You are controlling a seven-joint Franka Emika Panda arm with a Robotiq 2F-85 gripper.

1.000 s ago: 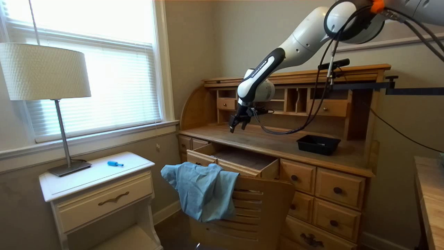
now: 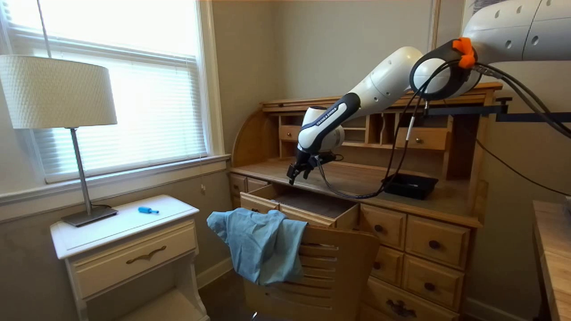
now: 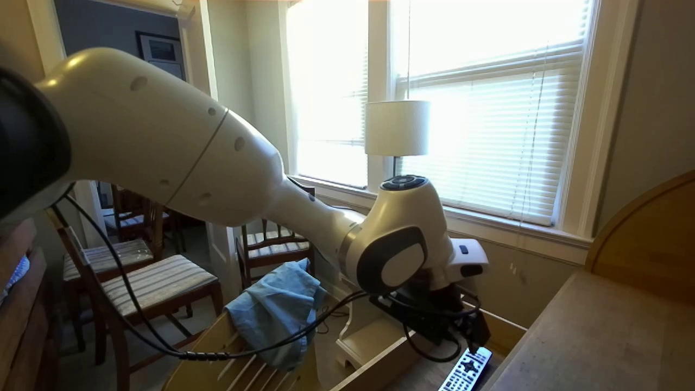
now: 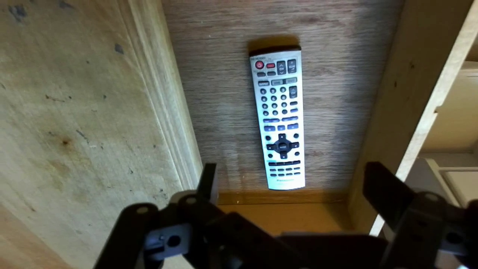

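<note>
A silver remote control [image 4: 281, 118] with dark buttons lies flat on the floor of the pulled-out desk drawer [image 4: 349, 89]. Exterior view 2 shows part of the same remote [image 3: 466, 372] below the gripper. My gripper is open, its black fingers wide apart in the wrist view, with nothing between them. The remote sits beyond the fingertips, lined up between them. From exterior view 1, the gripper [image 2: 298, 176] hangs above the open drawer [image 2: 316, 206], whose inside shows no remote from that side.
A black tray [image 2: 411, 185] stands on the desktop. In front of the drawer is a wooden chair [image 2: 342, 267] with a blue cloth [image 2: 262, 243] over its back. A white nightstand [image 2: 134, 235] with a lamp and a blue object [image 2: 148, 210] stands left.
My arm has come down and a little to the left in exterior view 1, bringing the gripper lower over the drawer. The furniture, cloth and tray stay put.
</note>
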